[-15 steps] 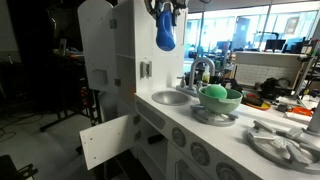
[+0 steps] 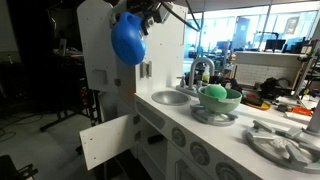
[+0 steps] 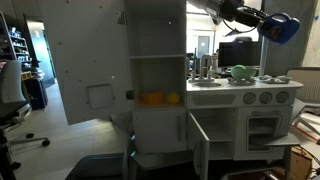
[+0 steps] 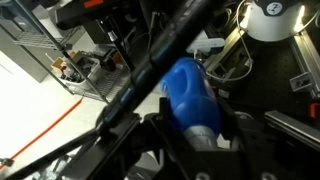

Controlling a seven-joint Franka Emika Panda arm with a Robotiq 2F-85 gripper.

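Note:
A blue rounded object (image 2: 128,40), its exact kind unclear, hangs high in front of the tall white cabinet in exterior view 1. My gripper (image 2: 140,10) is above it, shut on its upper end. At the top right of exterior view 2 the same blue object (image 3: 280,28) appears well above the counter. In the wrist view the blue object (image 4: 188,90) lies between the dark fingers of my gripper. The contact points are partly hidden by the dark fingers.
On the white counter stand a green bowl (image 2: 220,97) holding a green ball, a sink (image 2: 170,97) with a faucet, and a grey toy stove burner. A cabinet door (image 2: 105,140) hangs open below. Orange and yellow items (image 3: 152,99) rest on a shelf.
The blue object and my gripper have moved left across exterior view 1, from beside the cabinet's right edge to in front of it. The object now looks larger and more tilted. The counter items look unchanged.

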